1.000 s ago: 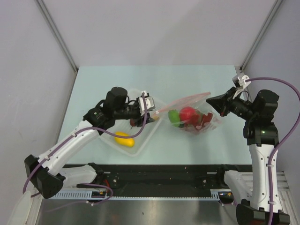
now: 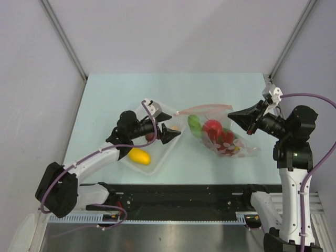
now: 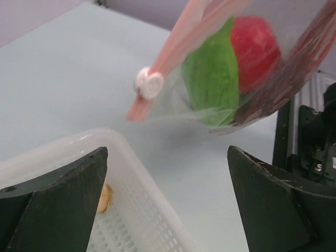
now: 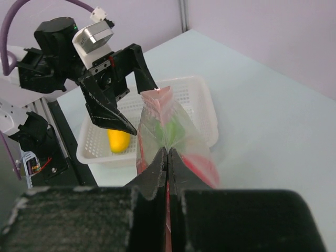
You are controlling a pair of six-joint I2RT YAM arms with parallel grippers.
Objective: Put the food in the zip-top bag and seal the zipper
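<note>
The zip bag (image 2: 220, 142) holds green (image 2: 193, 126) and red food (image 2: 212, 128); its pink zipper strip (image 2: 202, 109) runs along the top, with a white slider (image 3: 148, 83) at the left end in the left wrist view. My left gripper (image 2: 171, 126) is open, just left of that end, nothing between its fingers. My right gripper (image 2: 249, 127) is shut at the bag's right side; in the right wrist view the bag lies behind its fingertips, and whether film is pinched between them is hard to tell.
A white plastic bin (image 2: 168, 149) stands left of the bag with a yellow item (image 2: 139, 156) and smaller pieces inside. The table's back is clear. Its dark front edge (image 2: 184, 191) runs below.
My left gripper has opened and drawn apart from the zipper end it was at a second ago. The right arm has moved slightly.
</note>
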